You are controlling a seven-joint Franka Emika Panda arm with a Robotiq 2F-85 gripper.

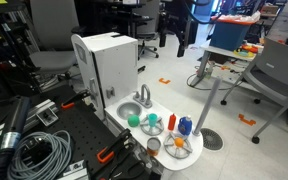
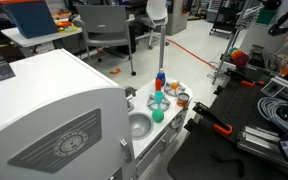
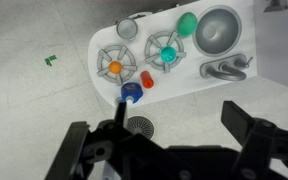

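My gripper hangs high above the floor beyond a white toy kitchen counter. In the wrist view its dark fingers are spread wide with nothing between them, so it is open. An orange piece rests on one burner and a teal piece on the other. Close to the counter's edge are a red bottle-like object and a blue bottle with a white cap. A metal cup stands beside the orange piece's burner. Near the sink is a green round object.
A faucet rises beside the sink. The tall white cabinet closes off one end of the counter. An orange-handled clamp and coiled cable lie on the dark table. A thin white post stands behind the counter.
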